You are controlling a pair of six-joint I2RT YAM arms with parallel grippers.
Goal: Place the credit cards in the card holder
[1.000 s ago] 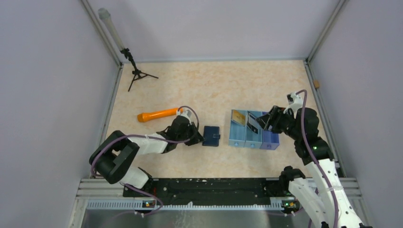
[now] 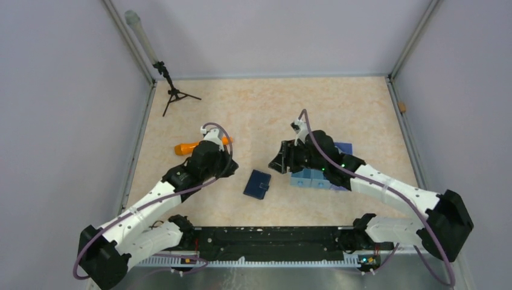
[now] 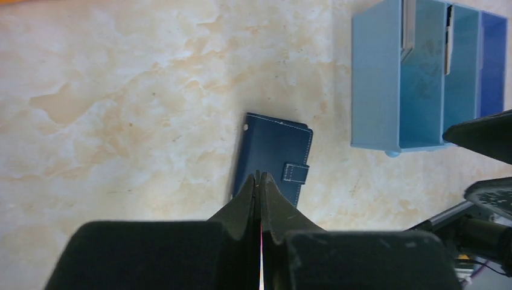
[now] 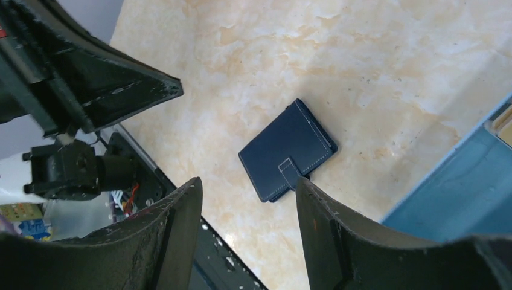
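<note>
The dark blue card holder [image 2: 256,183] lies closed on the table between my two grippers, turned at a slant, its strap [image 3: 295,173] on the right side. My left gripper is shut with nothing visible between its fingertips; it stands to the holder's left and appears above the table. On the other side, my right gripper is open and empty, reaching toward the holder without visibly touching it. Cards stand in the blue box: one edge [image 3: 409,24] shows in the first compartment and another card edge [image 3: 448,40] in the second.
The blue compartment box [image 3: 375,78] sits to the right, partly covered by my right arm in the top view. An orange cylinder [image 2: 185,148] lies behind my left arm. A small black tripod [image 2: 174,92] stands at the back left. The table's back middle is clear.
My right gripper has swung left from over the box to beside the card holder. The holder has slid left and toward the front and has turned. My left gripper has shifted left and back.
</note>
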